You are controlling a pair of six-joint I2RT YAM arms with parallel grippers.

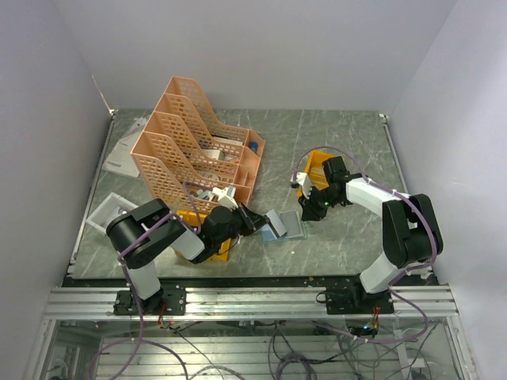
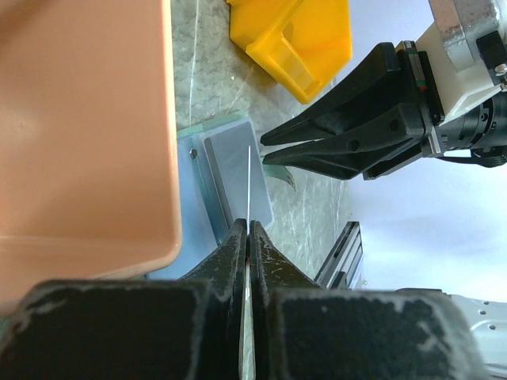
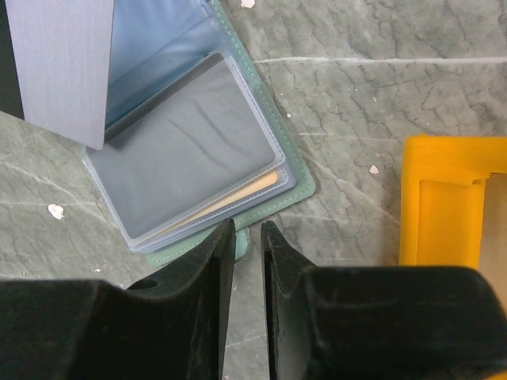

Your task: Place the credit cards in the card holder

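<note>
The card holder [image 3: 194,150] lies spread on the table, with green trim and clear pockets; one edge of something tan shows inside the pocket. My left gripper [image 1: 264,222] is shut on a card [image 3: 63,55], pale with a dark stripe, held above the holder's left part. Seen edge-on in the left wrist view, the card [image 2: 249,186] is just a thin upright line. At the holder's far right corner, my right gripper stands part open, its fingertips a little apart and empty. Whether they touch the holder's edge I cannot tell.
A tall peach organizer [image 1: 198,146] rises behind the left arm, its wall close to that gripper. Yellow bins stand beyond the right gripper [image 1: 317,168] and under the left arm [image 1: 226,247]. Bare grey table [image 1: 348,245] lies to the right.
</note>
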